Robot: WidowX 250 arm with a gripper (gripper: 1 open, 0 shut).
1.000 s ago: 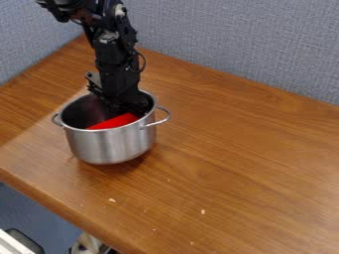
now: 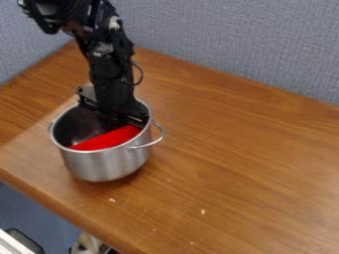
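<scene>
A steel pot (image 2: 103, 163) with loop handles stands near the left front edge of the wooden table. A red object (image 2: 106, 140) lies inside it. My black gripper (image 2: 119, 117) reaches down into the pot at its back right, just above or at the red object; its fingertips are hard to make out, and I cannot see whether anything is between them.
The table (image 2: 252, 179) is clear to the right and behind the pot. A grey wall (image 2: 239, 50) runs along the back. The table's edge and floor show at the lower left.
The pot has moved toward the front left, with my arm moving along in the same direction. More of the red object shows now.
</scene>
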